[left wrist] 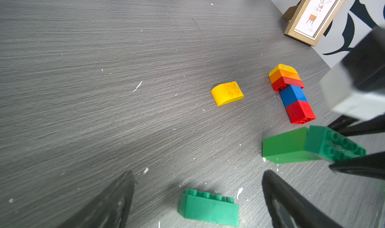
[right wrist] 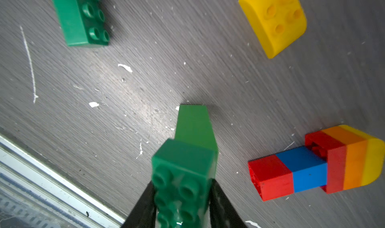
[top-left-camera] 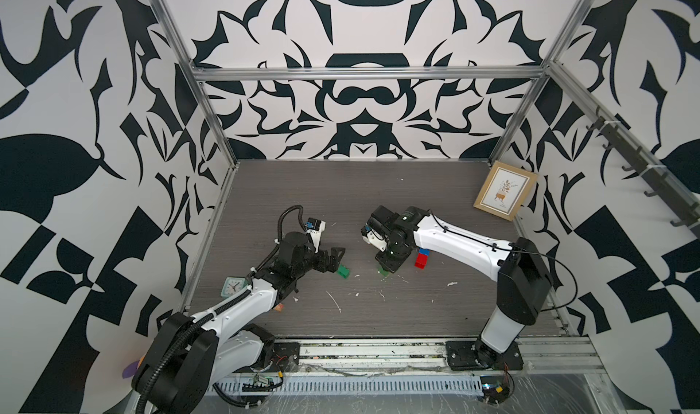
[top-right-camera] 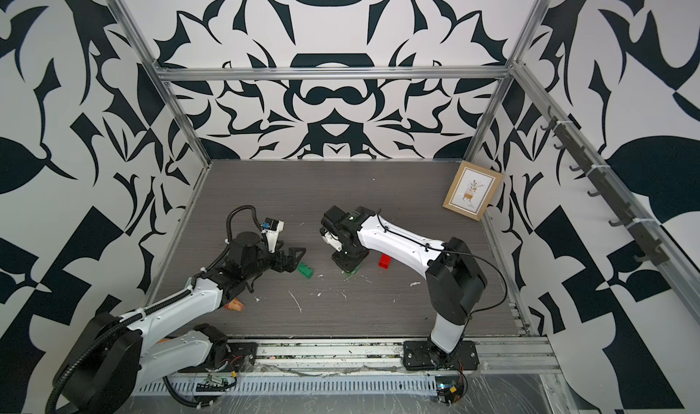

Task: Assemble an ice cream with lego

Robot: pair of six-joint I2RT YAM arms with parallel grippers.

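Observation:
A light green brick and a darker green brick stand end to end, the studs of the dark one facing my right gripper. In the right wrist view, the dark green piece lies between the fingers of my right gripper, which stand close along its sides; whether they grip it cannot be told. My left gripper is open and empty, with another green brick on the table ahead of its fingers. A single yellow brick lies farther off, its studs showing.
A red brick and a blue brick lie in a row against a red, orange and yellow stack on the right. A picture frame leans at the back right. Much of the rear table is clear.

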